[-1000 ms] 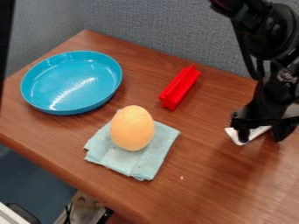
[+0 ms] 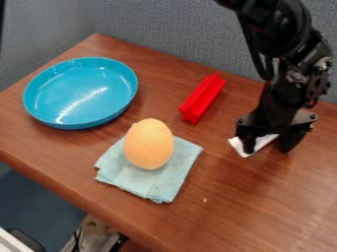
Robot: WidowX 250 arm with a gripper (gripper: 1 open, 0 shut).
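Note:
My black gripper (image 2: 271, 132) is low over the right side of the wooden table, its fingertips at a white object (image 2: 242, 148) lying there, which is partly hidden by the fingers; I cannot tell if it is held. An orange egg-shaped object (image 2: 149, 143) rests on a folded pale blue cloth (image 2: 171, 177) in the middle. A red bar-like piece (image 2: 202, 97) lies behind it, and a blue plate (image 2: 79, 91) is at the left.
The table's (image 2: 198, 221) front right is clear, as is some space between the egg and the white object. A grey padded wall runs along the back; the table's edge drops away at the lower left.
My gripper has moved left, and the white object has shifted left with it.

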